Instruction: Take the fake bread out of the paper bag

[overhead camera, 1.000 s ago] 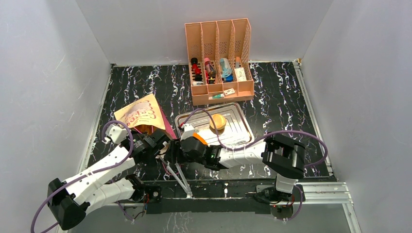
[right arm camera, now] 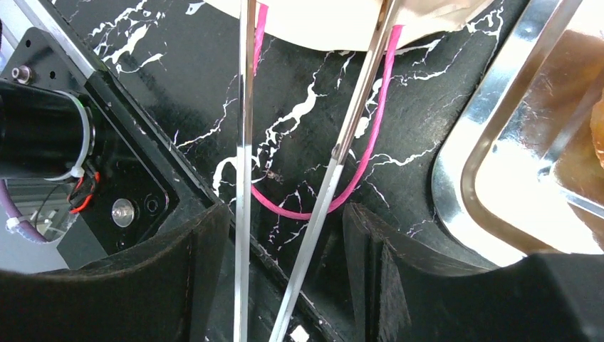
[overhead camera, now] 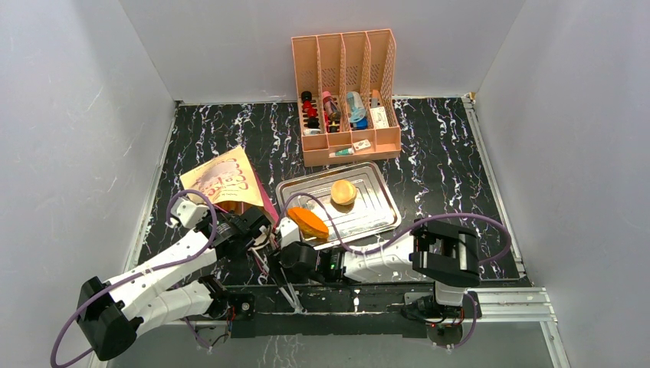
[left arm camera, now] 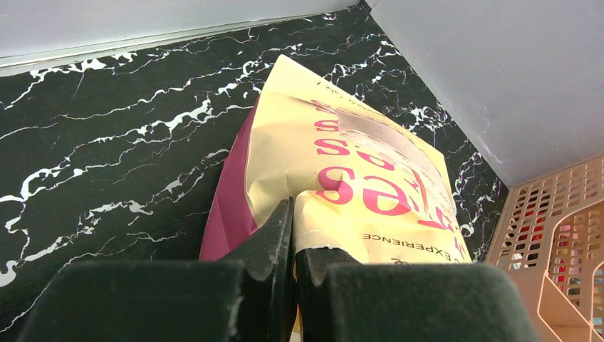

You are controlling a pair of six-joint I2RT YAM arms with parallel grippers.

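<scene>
The paper bag [overhead camera: 226,178], yellow with red print and dark pink sides, lies at the left of the table. In the left wrist view, my left gripper is shut on a curled paper edge of the bag [left arm camera: 342,178]. My right gripper stands open below the bag, in front of a pink handle cord [right arm camera: 285,211], gripping nothing. On the tray [overhead camera: 387,216] are a round bun [overhead camera: 343,192] and an orange bread [overhead camera: 308,221]. Something brownish shows in the shadowed bag mouth; its shape is hard to tell.
Two thin metal rods [right arm camera: 243,178] cross in front of the right gripper's view. An orange divided rack [overhead camera: 352,146] with small items stands at the back. Free table lies right of the tray.
My right gripper has moved slightly toward the front, and more of the orange bread shows on the tray. The left arm and the bag have hardly moved.
</scene>
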